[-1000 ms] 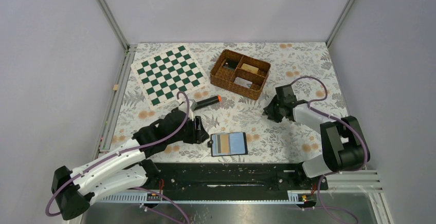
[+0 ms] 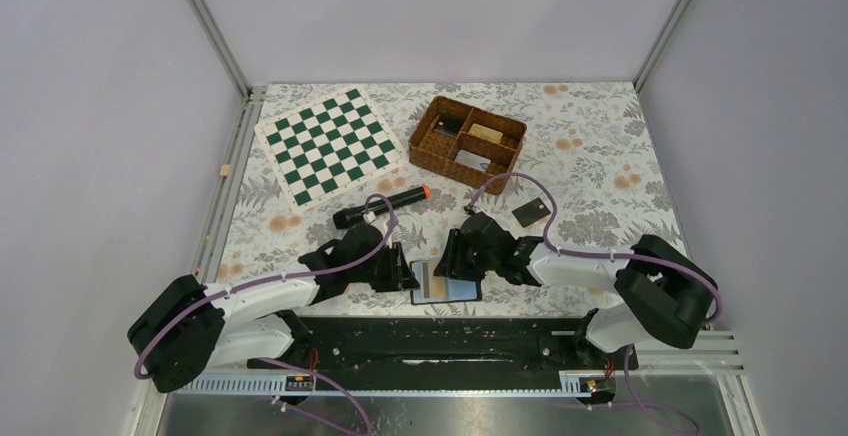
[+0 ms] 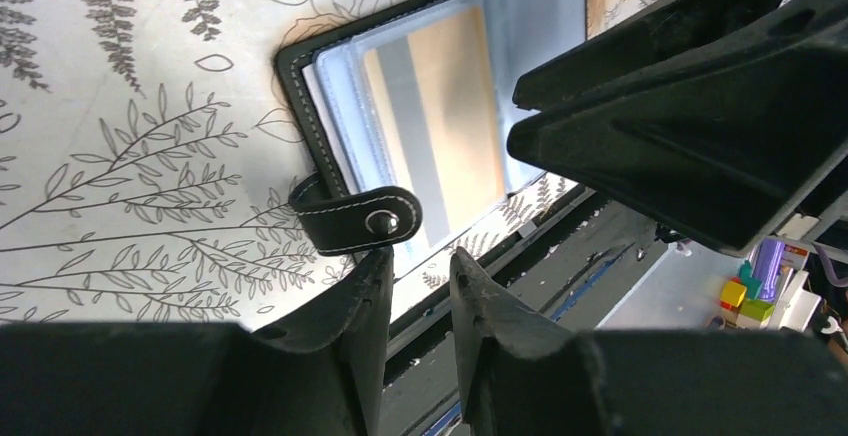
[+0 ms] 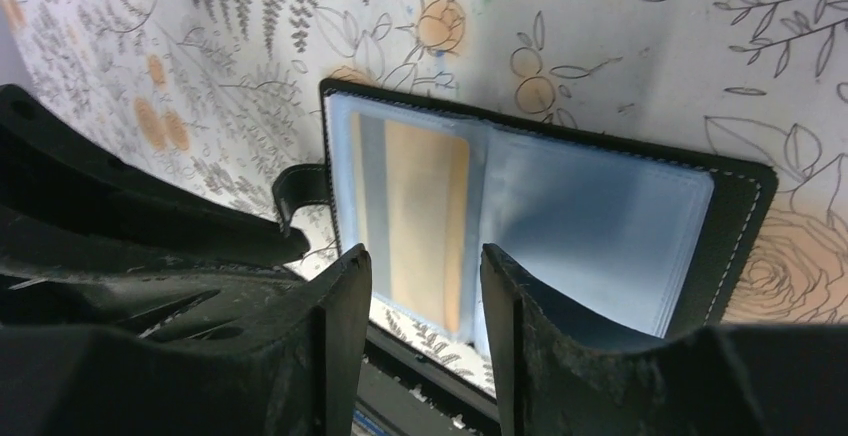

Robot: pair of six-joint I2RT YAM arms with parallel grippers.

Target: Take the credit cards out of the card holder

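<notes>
The card holder (image 2: 462, 292) lies unfolded near the table's front edge, black-edged with clear bluish pockets. Through its left pocket shows a tan and grey striped card, also visible as the striped card (image 4: 415, 196) in the right wrist view. A black snap strap (image 3: 350, 218) sticks up from the left edge. My left gripper is at that edge, a narrow gap between its fingers. Over the middle of the holder, near the fold, my right gripper has its fingers apart. Nothing shows gripped in either one.
A dark flat card (image 2: 531, 212) lies on the table at the right. Behind are a wicker basket (image 2: 445, 164) with several items, a black flashlight (image 2: 400, 199) and a checkerboard (image 2: 330, 146). The two grippers are close together over the holder.
My right gripper has swept left and toward the front, from the right of the table to over the card holder. The left gripper has moved slightly right and frontward to the holder's left edge.
</notes>
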